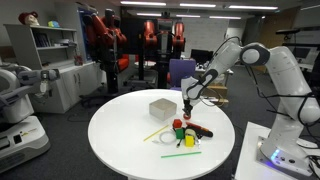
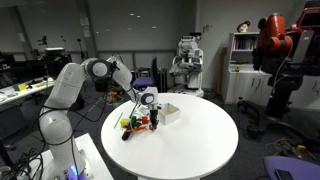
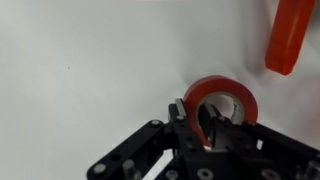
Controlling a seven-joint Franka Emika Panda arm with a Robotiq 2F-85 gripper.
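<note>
A red ring, like a roll of tape point(image 3: 243, 91), lies near the middle of the wrist view, its pale inner wall showing. My gripper is shut on the near-left part of this ring, with one finger inside the hole and one outside. In exterior view 1 the gripper point(image 1: 187, 109) points down over the table's right half, with a small red spot of the ring point(image 1: 187, 117) under it. Whether the ring touches the table is hard to tell.
An open grey box point(image 1: 163, 108) stands to the left of the gripper. Several coloured items, among them a yellow block point(image 1: 188, 141), a dark-red long object point(image 1: 201, 130) and a green stick point(image 1: 181, 154), lie nearer the front. The table's left half point(image 1: 118, 130) is clear.
</note>
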